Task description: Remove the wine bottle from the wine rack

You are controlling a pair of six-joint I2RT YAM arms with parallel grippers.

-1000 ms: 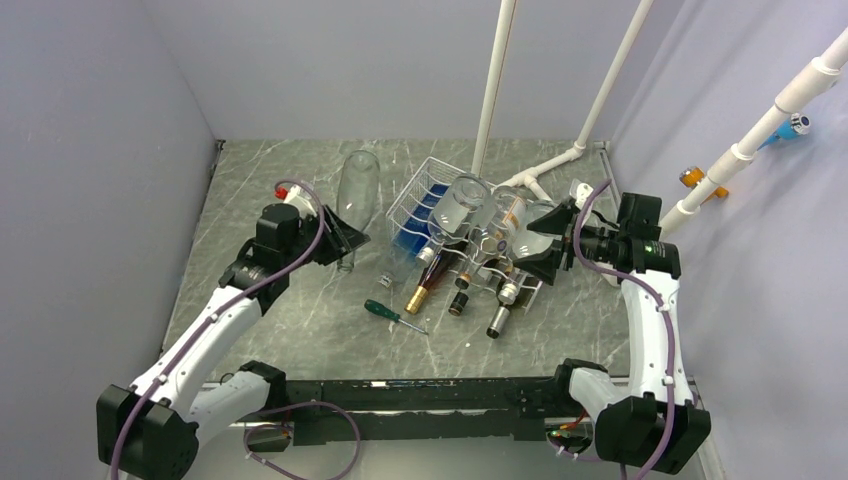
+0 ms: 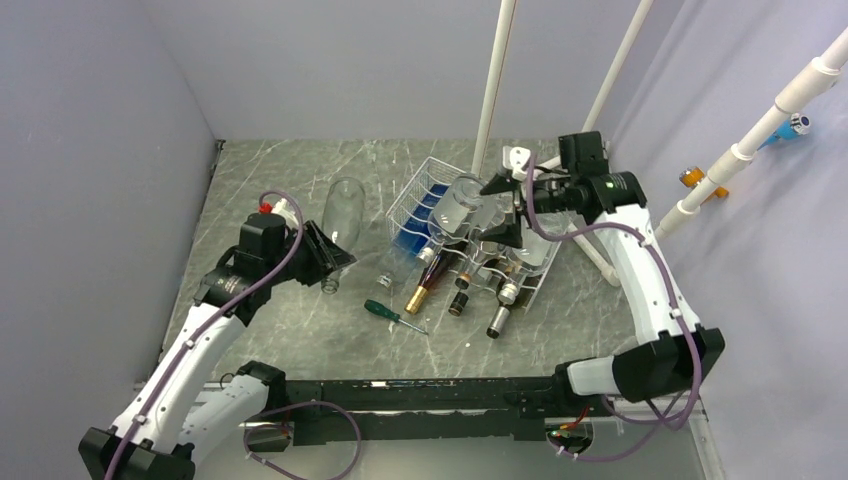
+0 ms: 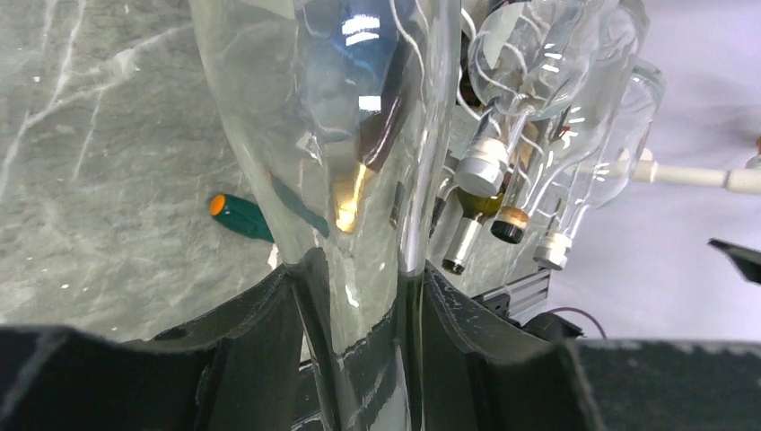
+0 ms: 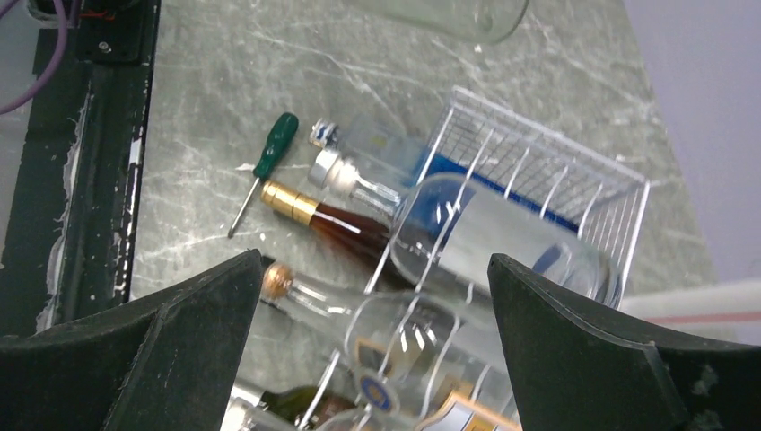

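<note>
A clear empty bottle (image 2: 344, 212) is up off the rack at the left, with my left gripper (image 2: 335, 262) shut on it. In the left wrist view its clear glass (image 3: 269, 108) fills the middle, the neck between the fingers. The white wire rack (image 2: 405, 195) holds several bottles lying neck toward the front, among them a large clear one (image 2: 457, 203) and a dark one with a gold neck (image 2: 430, 278). Over the rack's right part, my right gripper (image 2: 497, 212) stands open. In the right wrist view its fingers (image 4: 179, 346) are apart above the bottles.
A green screwdriver (image 2: 385, 312) lies in front of the rack. White pipes (image 2: 490, 85) rise behind and to the right of it. The counter (image 2: 270, 165) is bare at the back left and along the front.
My left gripper has shifted slightly left and toward the front, carrying the clear bottle. The right gripper has moved left and a little toward the back, over the rack, staying open.
</note>
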